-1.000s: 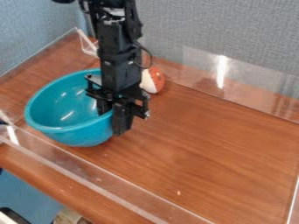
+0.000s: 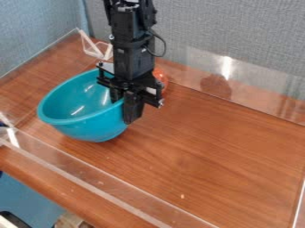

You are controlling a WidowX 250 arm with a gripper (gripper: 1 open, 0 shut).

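A turquoise bowl (image 2: 77, 116) sits on the wooden surface at the left, slightly tilted. My black gripper (image 2: 127, 96) is over the bowl's right rim, its fingers at or around that rim; whether they are shut on it I cannot tell. An orange-red object (image 2: 159, 79) lies behind the gripper, mostly hidden by it.
The wooden surface (image 2: 209, 160) is clear to the right and front. Grey walls (image 2: 238, 44) stand at the back and left, with clear edging along the surface. A white prong-like piece shows at the back left.
My gripper has moved slightly to the right and up, now covering more of the orange-red object. The bowl has shifted slightly to the right.
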